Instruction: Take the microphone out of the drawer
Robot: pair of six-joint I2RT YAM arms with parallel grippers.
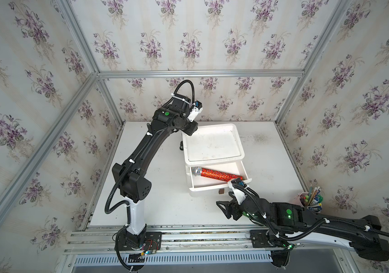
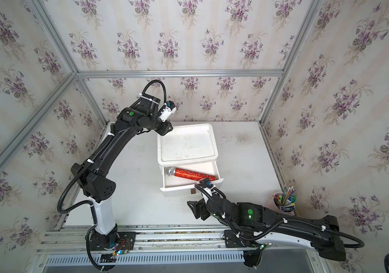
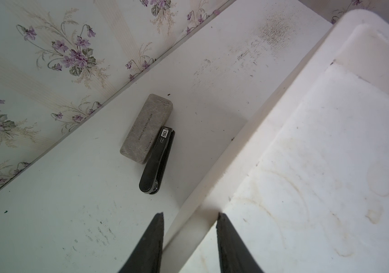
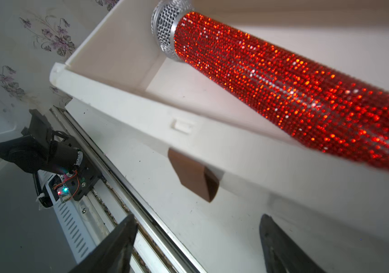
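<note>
The red glittering microphone (image 4: 289, 91) with its silver mesh head (image 4: 164, 29) lies in the pulled-out white drawer (image 1: 203, 188). Below the drawer front hangs a brown handle tab (image 4: 192, 175). My right gripper is open in front of that tab, nothing between its fingers. At the back left of the white cabinet, my left gripper is part open, its fingertips on either side of the raised top rim (image 3: 221, 184). Whether either finger touches the rim cannot be told. In both top views, my right arm's wrist is close to the drawer's right front corner.
On the table behind the cabinet lie a grey case (image 3: 148, 127) and a black stapler (image 3: 157, 160). A pink cup of pens (image 2: 285, 202) stands at the right edge. The tabletop left and right of the cabinet is mostly clear.
</note>
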